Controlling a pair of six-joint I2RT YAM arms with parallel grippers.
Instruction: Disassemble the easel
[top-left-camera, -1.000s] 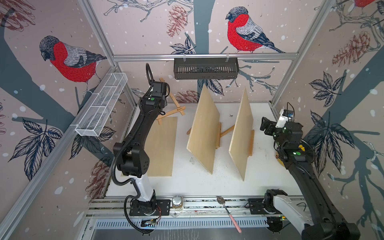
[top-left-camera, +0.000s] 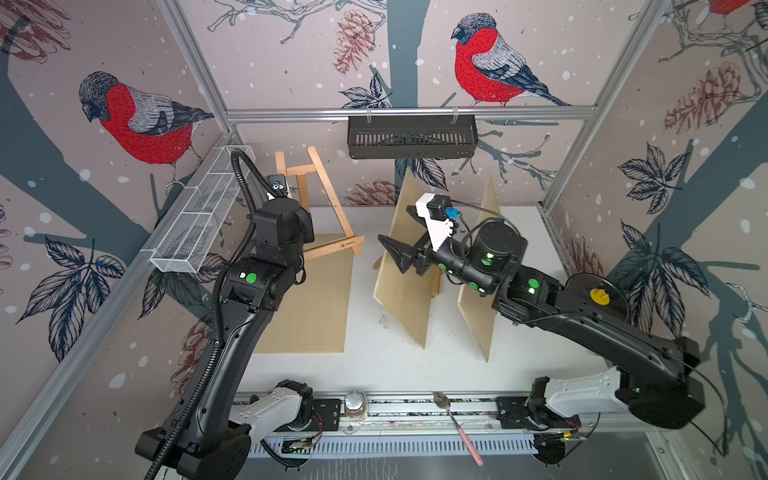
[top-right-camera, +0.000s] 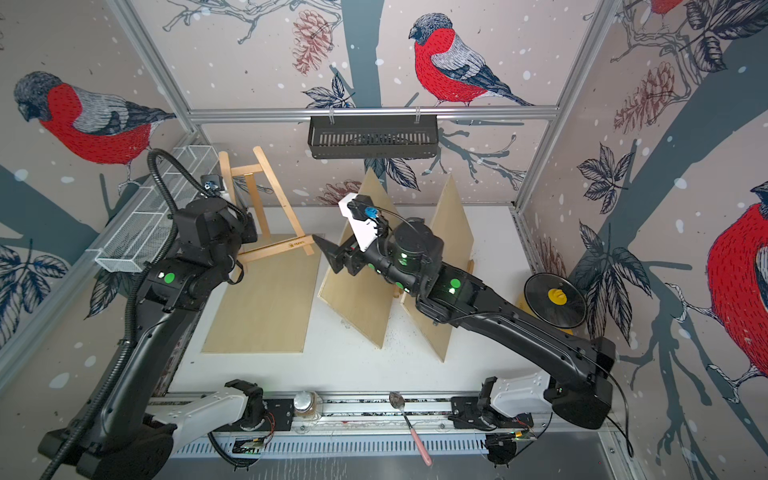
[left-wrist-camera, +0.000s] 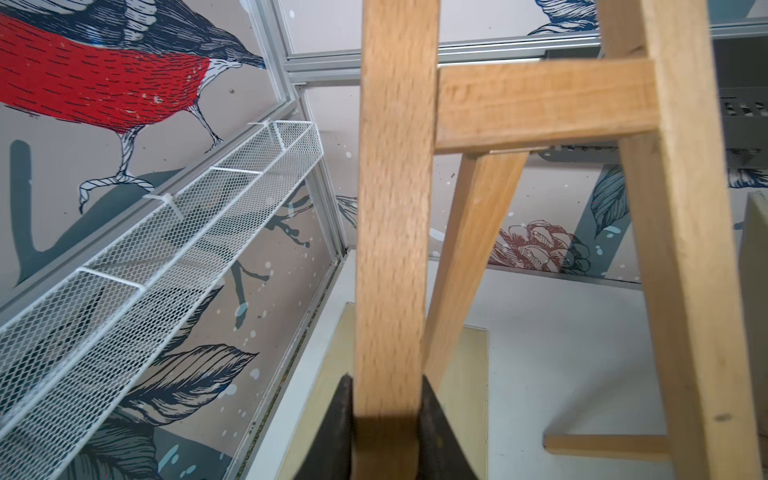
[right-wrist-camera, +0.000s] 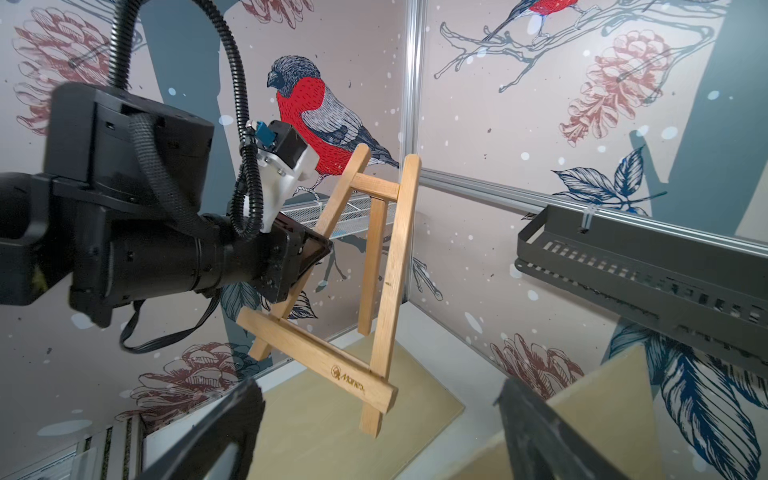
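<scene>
A wooden easel (right-wrist-camera: 392, 296) hangs raised at the back left, its top crossbar and branded lower ledge (right-wrist-camera: 336, 360) attached. My left gripper is shut on one long upright (left-wrist-camera: 392, 200) of it. My right gripper (top-left-camera: 391, 249) stands open and empty in mid-air, right of the easel, over the leaning panels; in the right wrist view its fingers frame the easel from afar.
A flat board (top-right-camera: 256, 312) lies below the easel. Two plywood panels (top-right-camera: 360, 312) stand on wooden supports in the middle. A mesh shelf (top-left-camera: 200, 216) runs along the left wall; a dark rack (top-left-camera: 412, 144) hangs at the back.
My left gripper has moved toward the front left with the easel. My right arm has swung from the far right inward to the middle, above the panels.
</scene>
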